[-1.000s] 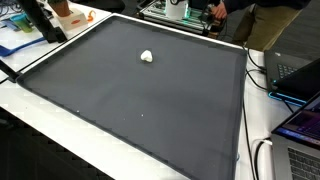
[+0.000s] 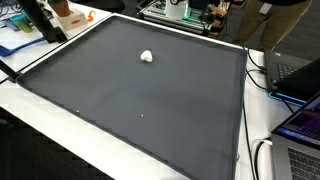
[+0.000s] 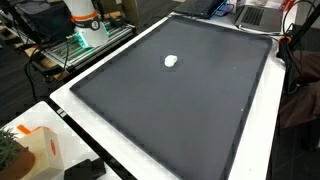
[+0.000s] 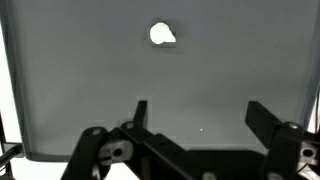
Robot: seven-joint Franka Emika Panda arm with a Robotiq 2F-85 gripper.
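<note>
One small white object point(image 2: 147, 56) lies by itself on the dark grey board point(image 2: 140, 100). In the second exterior view the same white object point(image 3: 170, 60) sits towards the board's far half; what it is cannot be made out. My gripper shows at the bottom of the wrist view, its two black fingers wide apart with only bare board seen between them. The white object point(image 4: 162, 34) is beyond the fingertips in that view, well clear of them. Neither exterior view shows the gripper.
Laptops point(image 2: 296, 140) and cables stand along the board's right side. Cluttered items, among them an orange-and-white thing point(image 3: 38, 148), lie off the board's near left corner in the second exterior view. Apart from the white object the board is clear.
</note>
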